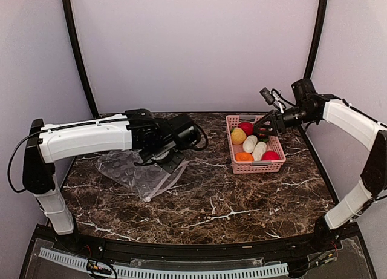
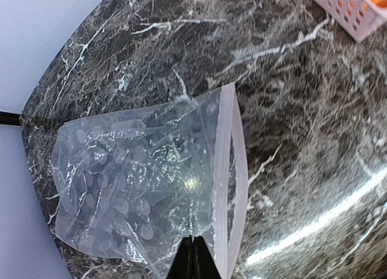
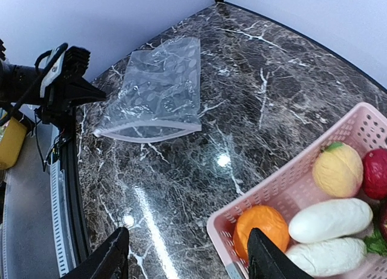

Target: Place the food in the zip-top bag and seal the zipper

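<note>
The clear zip top bag [image 2: 139, 176] lies on the table's left side, its mouth facing right and its two pale zipper strips slightly parted. My left gripper is over the bag's near part; its fingertips are together with nothing between them, and the bag is outside them. In the top view, the left arm hides much of the bag. Food sits in the pink basket: an orange [image 3: 261, 229], a peach-like fruit [image 3: 337, 170], two white vegetables [image 3: 331, 219] and red fruit [image 1: 271, 155]. My right gripper is open and empty at the basket's side.
The pink basket [image 1: 257, 168] stands at the table's right. Between it and the bag, the dark marble table [image 1: 211, 200] is clear. Walls rise at the back and both sides.
</note>
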